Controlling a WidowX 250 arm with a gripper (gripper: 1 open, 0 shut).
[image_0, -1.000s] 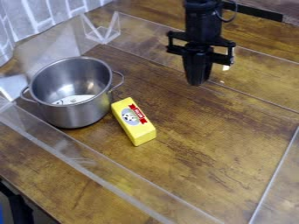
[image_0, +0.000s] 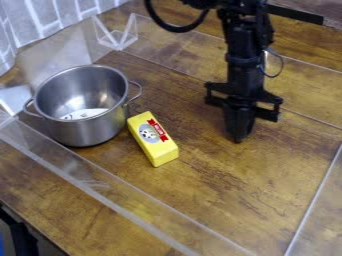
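Observation:
The black robot gripper (image_0: 241, 125) is low over the wooden table, right of centre, its fingertips pointing down at or near the surface. It looks shut, with nothing visible between its fingers, though it is dark and blurred. A yellow box (image_0: 152, 138) with a red label lies to its lower left, apart from it. A steel pot (image_0: 83, 130) with two handles stands on the left, something white on its inside bottom.
The wooden table (image_0: 201, 210) is clear in the front middle and right. Clear strips or edges run along the left, front and right sides of the work area.
The gripper has come down and to the right, from the back of the table to lower over it. The pot and yellow box have not moved.

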